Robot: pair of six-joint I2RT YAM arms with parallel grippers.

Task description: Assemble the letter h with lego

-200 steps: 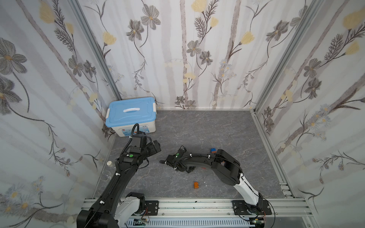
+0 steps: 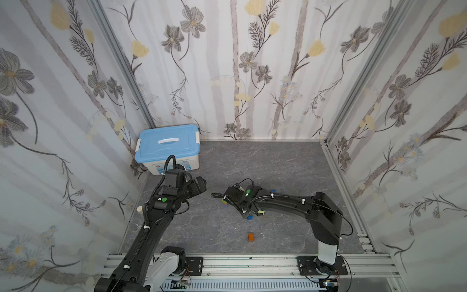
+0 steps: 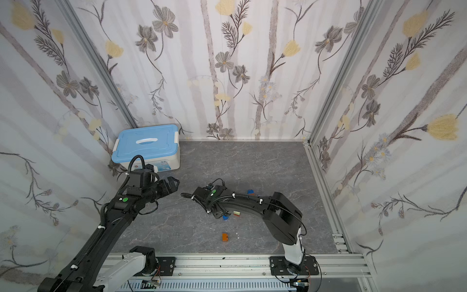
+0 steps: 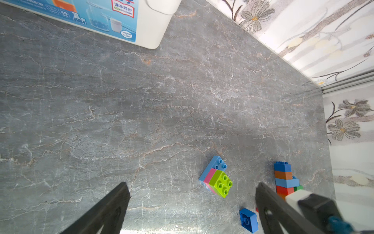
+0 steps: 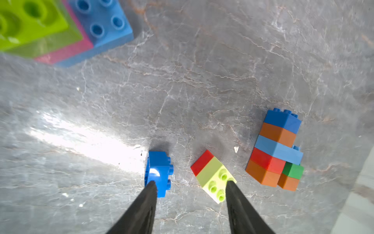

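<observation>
A light-blue, pink and lime-green brick group (image 4: 218, 179) lies mid-table in the left wrist view. In the right wrist view, a blue brick (image 5: 158, 175) lies on its side, beside a red and yellow-green pair (image 5: 212, 177). A coloured stack (image 5: 272, 152) of blue, orange, light-blue, red and green bricks lies farther right. My left gripper hangs open over the table with nothing between its fingers. My right gripper is part open above the bricks, nothing held between its fingertips.
A lidded storage box (image 2: 167, 148) stands back left. A lone orange brick (image 2: 251, 237) lies near the front. The back and right of the table (image 2: 301, 165) are otherwise clear.
My right arm has risen and shifted rightward and back, uncovering bricks beneath it. My left arm has moved slightly.
</observation>
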